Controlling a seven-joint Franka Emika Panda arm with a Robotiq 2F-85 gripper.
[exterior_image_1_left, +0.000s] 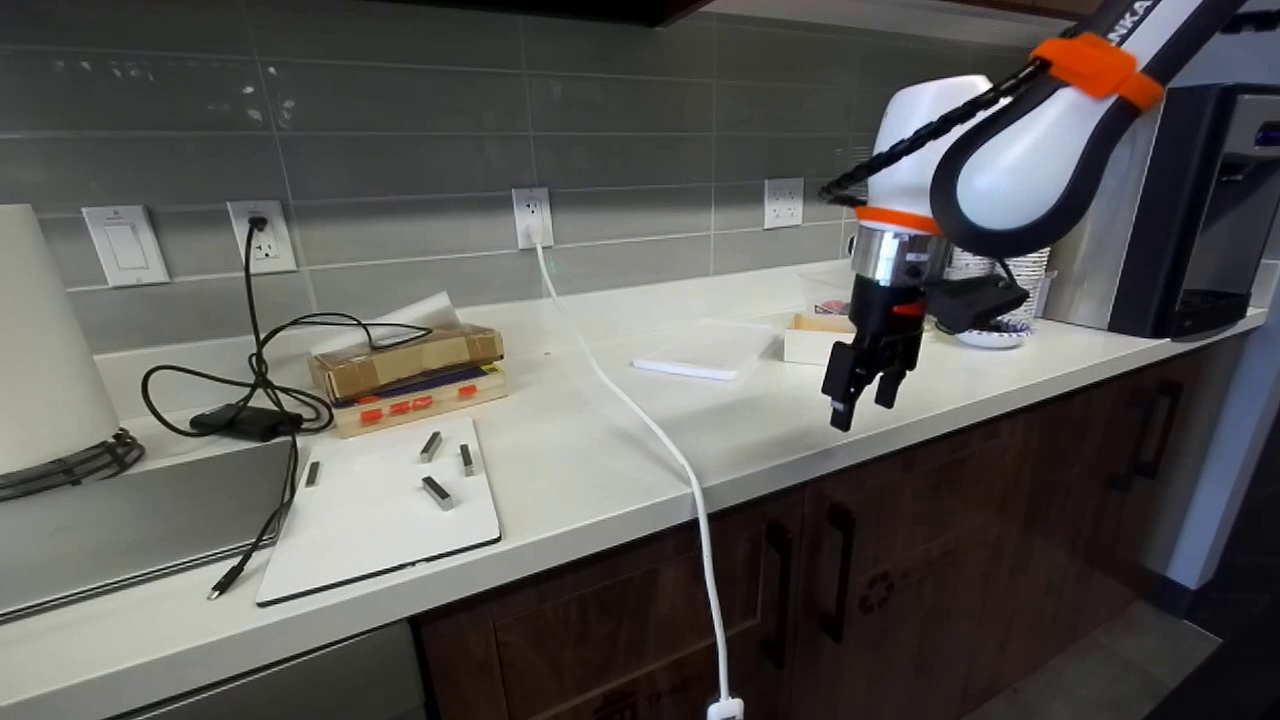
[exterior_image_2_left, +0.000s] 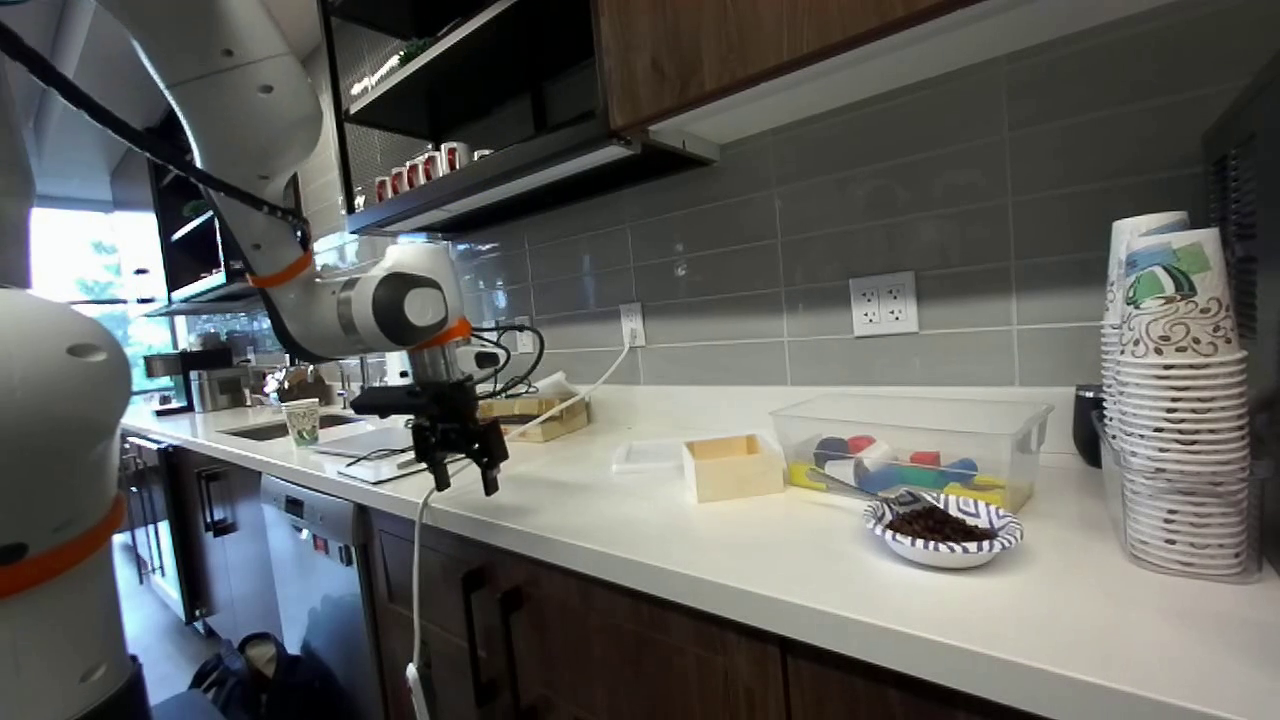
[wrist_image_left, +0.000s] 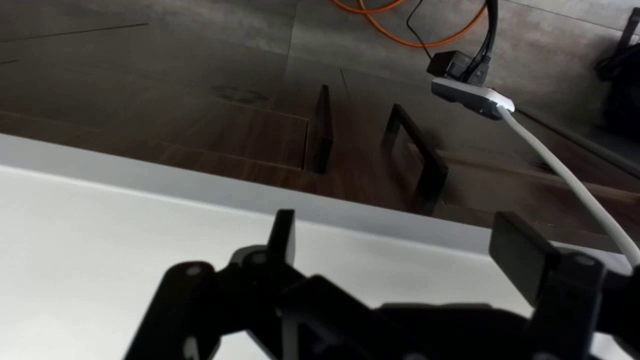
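Note:
My gripper (exterior_image_1_left: 866, 408) is open above the front part of the white counter, with nothing between its fingers. In the wrist view, one dark finger (wrist_image_left: 282, 237) is at the left and another finger (wrist_image_left: 522, 258) at the right, with the counter edge beneath. Further left in exterior view 1, several small metal blocks (exterior_image_1_left: 438, 492) lie on a white board (exterior_image_1_left: 384, 540). Beyond the gripper stand a small cream box (exterior_image_2_left: 734, 470) and a clear bin (exterior_image_2_left: 1020, 444) holding colourful items. A patterned bowl (exterior_image_2_left: 930, 557) contains dark bits, and a utensil (exterior_image_2_left: 846, 486) rests at its rim.
A white cable (exterior_image_1_left: 636, 414) runs from the wall across the counter and over its front edge. Stacked boxes (exterior_image_1_left: 414, 374) and a tangled black cable (exterior_image_1_left: 254, 360) lie at the left. Tall cup stacks (exterior_image_2_left: 1182, 444) stand at the right. The middle of the counter is mostly bare.

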